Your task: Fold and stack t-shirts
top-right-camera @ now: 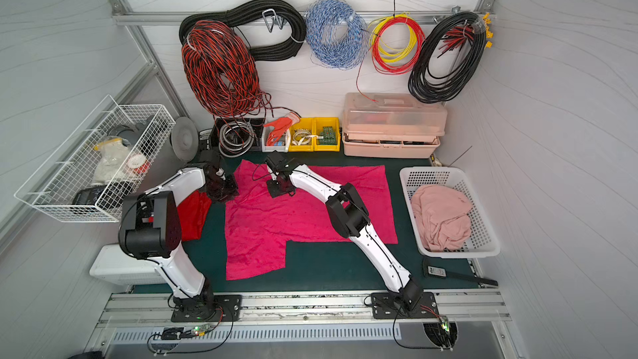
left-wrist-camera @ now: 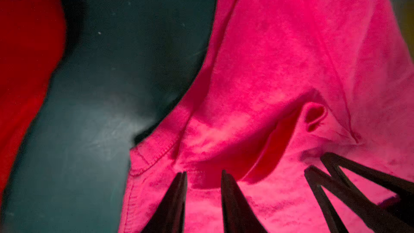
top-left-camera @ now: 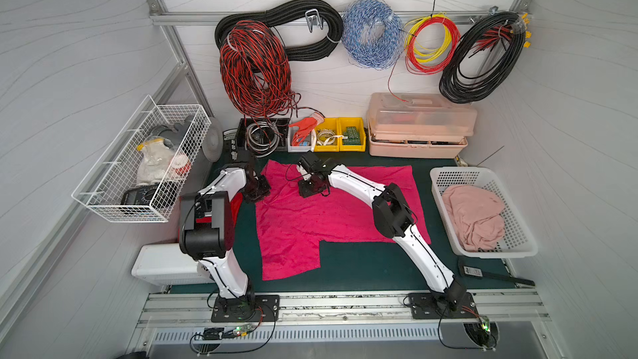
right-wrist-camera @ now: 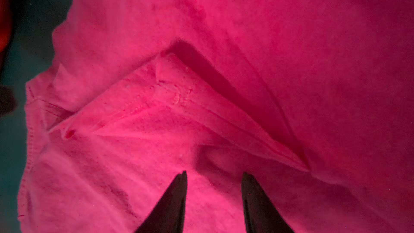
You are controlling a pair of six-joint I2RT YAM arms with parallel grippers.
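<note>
A bright pink t-shirt [top-left-camera: 292,219] lies spread on the dark green table, a sleeve pointing to the front edge. Near its left edge, by the neckline [left-wrist-camera: 163,148], my left gripper is open over the fabric, with nothing gripped between its fingers. Further right, my right gripper also stands open above the shirt, just short of a raised fold [right-wrist-camera: 207,99]. The right forearm covers part of the shirt's upper half in both top views. A red folded cloth [top-right-camera: 194,216] lies left of the shirt, partly hidden by the left arm.
A white basket [top-left-camera: 521,239] holding a crumpled pink garment [top-left-camera: 473,216] stands at the right. Small bins [top-left-camera: 325,134] and a pink toolbox [top-left-camera: 418,149] line the back. A wire basket [top-left-camera: 159,206] hangs at left. Bare table lies in front of the shirt's right part.
</note>
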